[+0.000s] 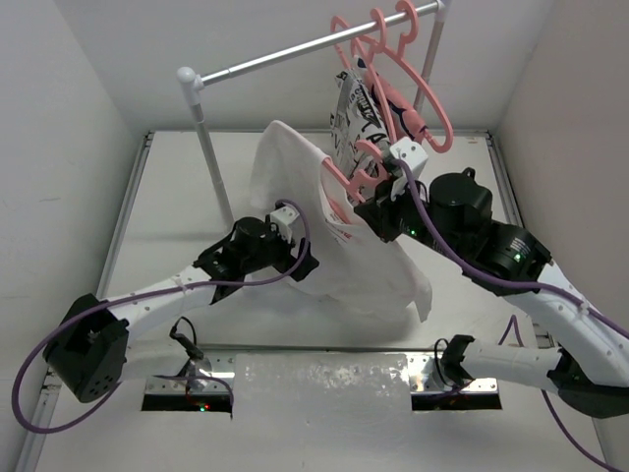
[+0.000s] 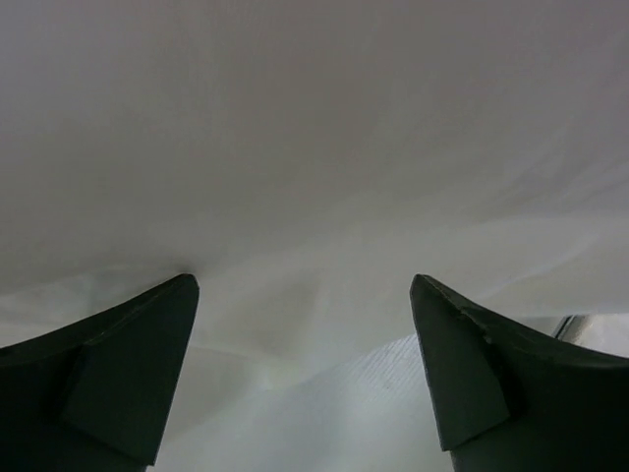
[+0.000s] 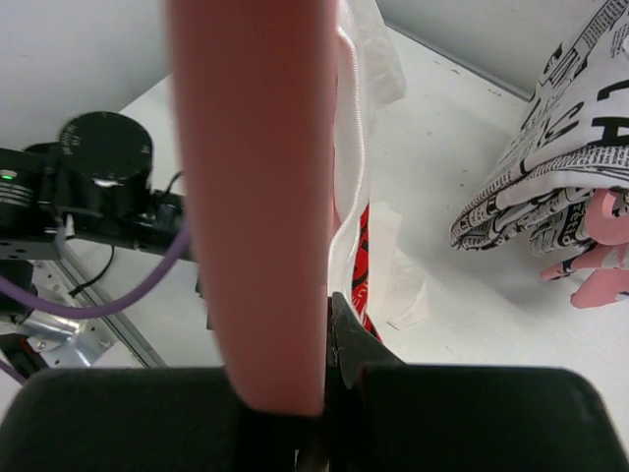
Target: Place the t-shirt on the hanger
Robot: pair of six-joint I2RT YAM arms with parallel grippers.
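A white t-shirt hangs from a pink hanger, one side of it draped over the hanger's left arm. My right gripper is shut on that hanger near its hook; in the right wrist view the pink hanger rises large and blurred from between the fingers. The shirt's neckline and a red print show just behind it. My left gripper is at the shirt's left front, its fingers part open. White cloth fills the left wrist view beyond the two separated fingers, and none shows pinched between them.
A metal rail crosses above, carrying several pink hangers with a printed white garment and a pink one at its right end. The rail's left part is empty. Table space is clear at both sides.
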